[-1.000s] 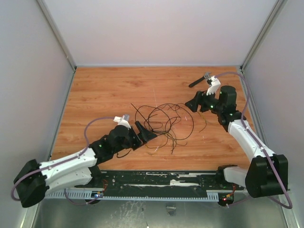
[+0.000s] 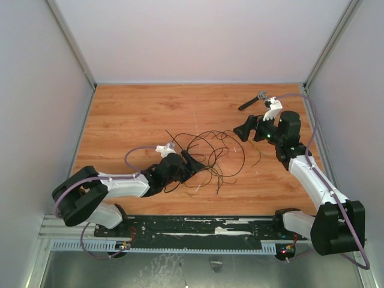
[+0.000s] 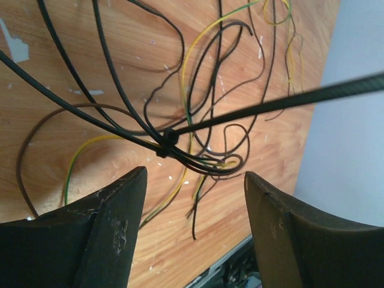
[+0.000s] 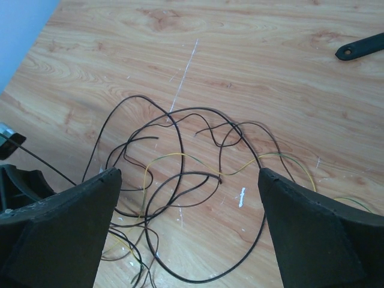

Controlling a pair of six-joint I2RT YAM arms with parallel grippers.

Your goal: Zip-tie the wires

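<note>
A loose tangle of black, yellow and green wires (image 2: 215,145) lies mid-table. In the left wrist view, a black zip tie (image 3: 276,105) loops around several of the black wires, its head (image 3: 167,143) sitting on the bundle and its tail running up to the right. My left gripper is part open just before that bundle, nothing gripped between its fingers. From above, the left gripper (image 2: 199,161) reaches the left side of the tangle. My right gripper stands open and empty above the right side of the wires.
A dark-handled tool (image 2: 252,101) lies at the back right of the wooden table. White walls (image 2: 198,42) close off the back and both sides. The back left of the table is clear.
The left arm has moved down, right and toward the back, bringing its gripper to the wires, and its fingers have narrowed. The right arm has barely shifted. The wires look unmoved.
</note>
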